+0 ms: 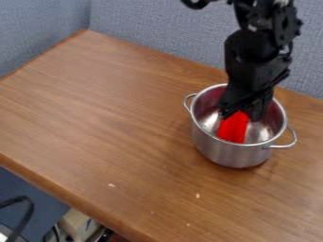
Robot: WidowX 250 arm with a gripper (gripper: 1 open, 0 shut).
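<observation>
A steel pot [217, 151] with two side handles stands on the right of the wooden table. Inside it lies a red object [232, 127]. My black gripper [246, 110] points down into the back of the pot, just over the red object; whether its fingers are open or shut is unclear.
The wooden table [94, 104] is bare to the left and front of the pot. Grey padded walls stand behind. At the lower left edge are a dark mat and cables.
</observation>
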